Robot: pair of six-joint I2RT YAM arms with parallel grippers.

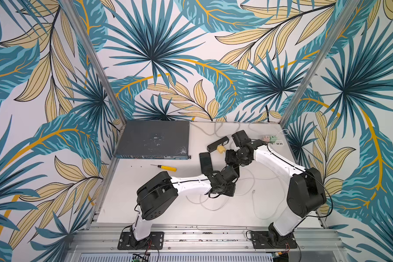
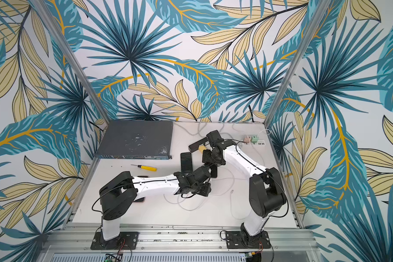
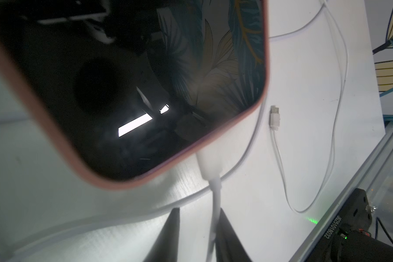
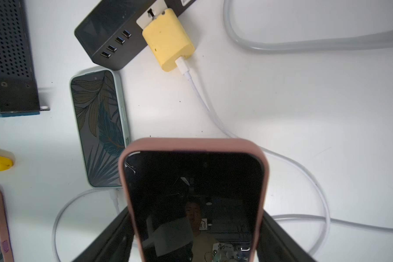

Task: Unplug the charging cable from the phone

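Observation:
A pink-rimmed phone is held with my right gripper shut on its sides. The left wrist view shows the same phone close up, its lower edge facing my left gripper. A white cable plug sits against that edge, and its cable runs down between the left fingers. That gripper is open, with a visible gap; the cable lies nearer its right-hand finger. Both wrists stand close together over the table in the top left view.
A green-rimmed phone lies beside a black power strip with a yellow charger. A yellow screwdriver and a grey rack unit are at left. A loose cable end lies on the table.

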